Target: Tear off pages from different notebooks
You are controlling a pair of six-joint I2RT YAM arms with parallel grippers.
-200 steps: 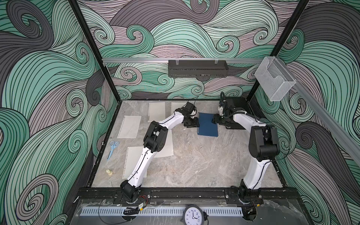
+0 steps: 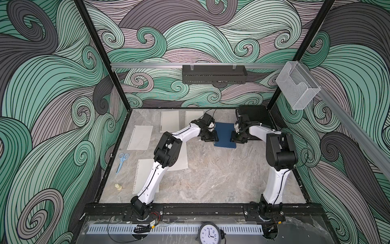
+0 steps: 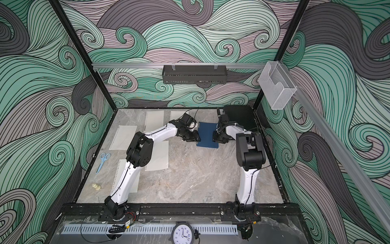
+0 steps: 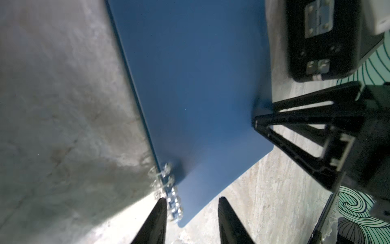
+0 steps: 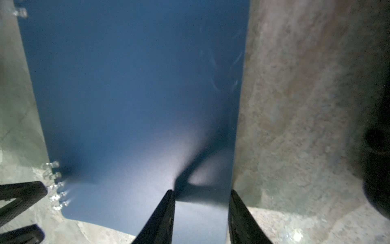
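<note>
The dark blue spiral notebook (image 2: 225, 135) lies closed on the table, its coil (image 4: 166, 191) on the left edge. My left gripper is open at the coil's near end, its fingers apart with no page between them. My right gripper is low at the notebook's right edge near the lower corner. One finger (image 5: 164, 213) is over the cover and the other finger (image 5: 237, 209) beside the edge; a strip of cover shows between them. Whether they grip it cannot be told.
Loose white pages (image 2: 140, 137) with punched edges lie across the left and back of the table. Blue scissors (image 2: 121, 162) and a small pale object (image 2: 117, 186) are at the left edge. A black item (image 2: 256, 113) stands behind my right arm. The front middle is clear.
My right gripper has come down along the notebook's right edge and slightly left, closer to its lower corner. The left gripper moved slightly toward the notebook's near end. The notebook has stayed in place.
</note>
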